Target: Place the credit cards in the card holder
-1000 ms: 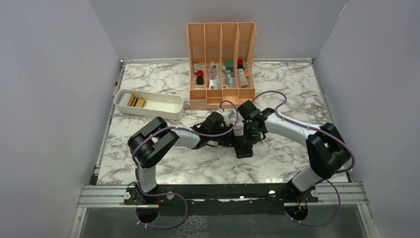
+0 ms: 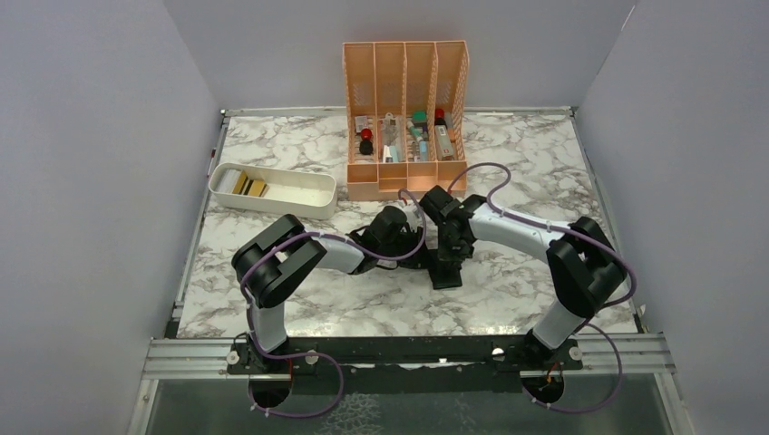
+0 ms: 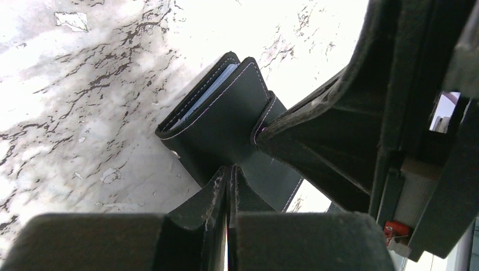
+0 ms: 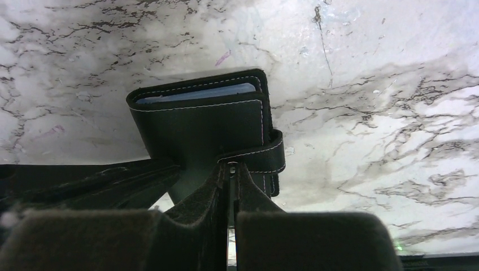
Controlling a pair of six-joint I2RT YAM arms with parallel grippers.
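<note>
A black stitched card holder (image 4: 197, 130) lies on the marble table, a bluish-white card edge (image 4: 197, 94) showing inside its open side. Its strap (image 4: 271, 152) wraps around the right edge onto the front face. At the strap's inner end, my right gripper is shut, fingertips together. My left gripper is also shut, its tips over the holder's lower left part. Whether anything thin sits between either pair of fingers cannot be made out. From above, both grippers meet over the holder and hide most of it.
An orange divided organizer (image 2: 406, 170) with small items stands behind the arms. To the left is a cream tray (image 2: 304, 195) with yellow and dark pieces (image 2: 247, 185) at its left end. The front of the table is clear.
My right arm has moved slightly left over the card holder. My left arm and the holder have hardly moved.
</note>
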